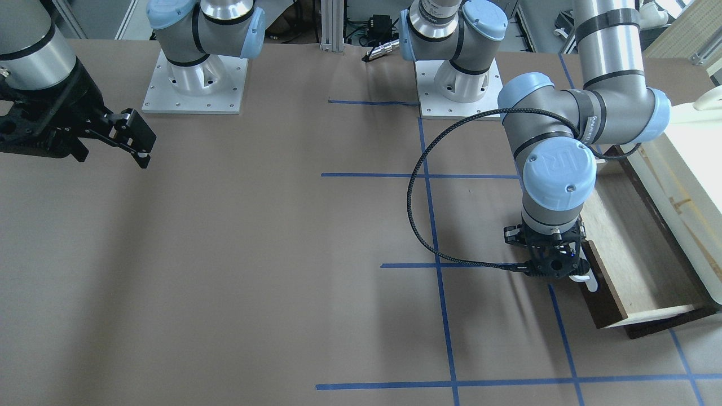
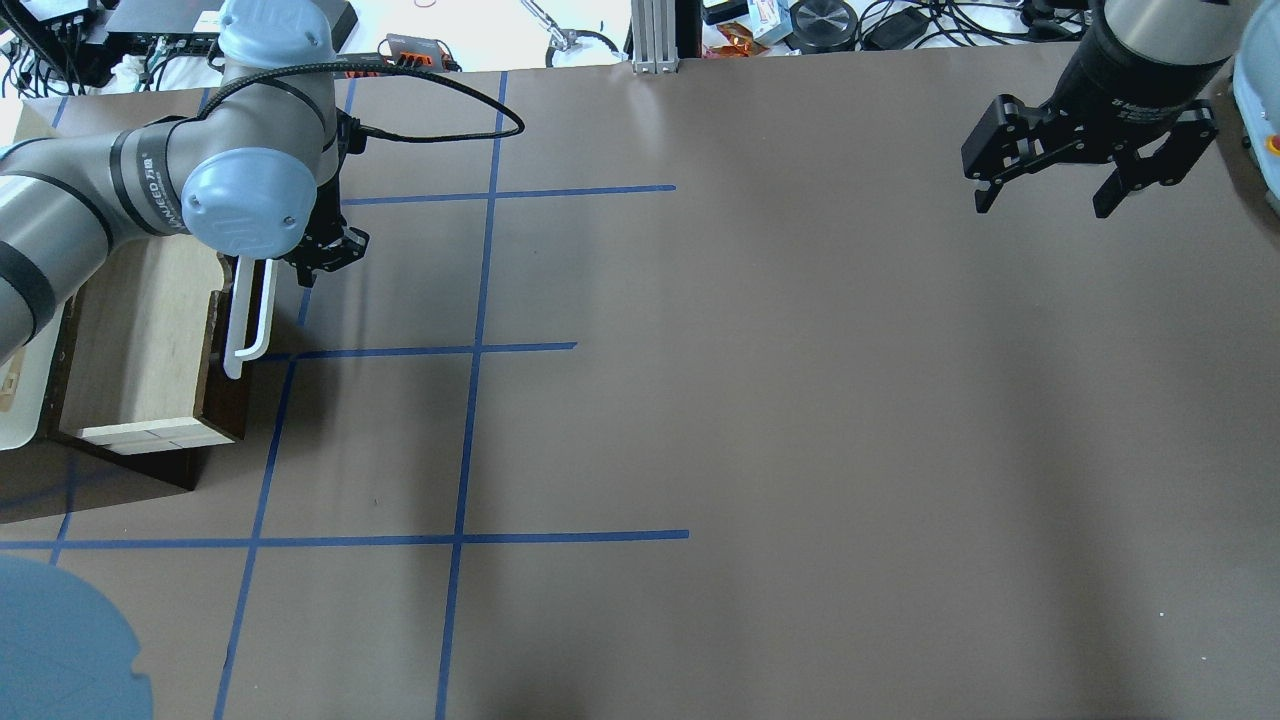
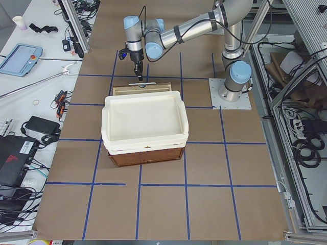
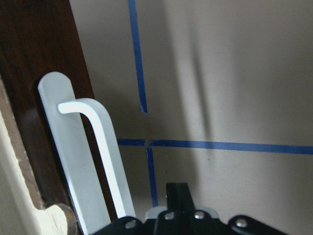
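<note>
A wooden drawer [image 1: 643,270] with a dark front and white bar handle [image 4: 110,156] is pulled out beneath a white box [image 3: 144,122]. My gripper [image 1: 556,260] is low over the drawer front, at the handle, hiding much of it in the front view. In the top view the handle [image 2: 242,336] extends out from under the black gripper body. In the left wrist view the dark fingertips [image 4: 178,196] stand beside the handle's lower end, on the tabletop side; whether they are open or shut is unclear.
Another arm's black gripper [image 2: 1086,156] is across the table. Other arm bases [image 1: 193,101] stand at the back. The middle of the taped tabletop [image 2: 780,396] is clear. The drawer's interior is empty.
</note>
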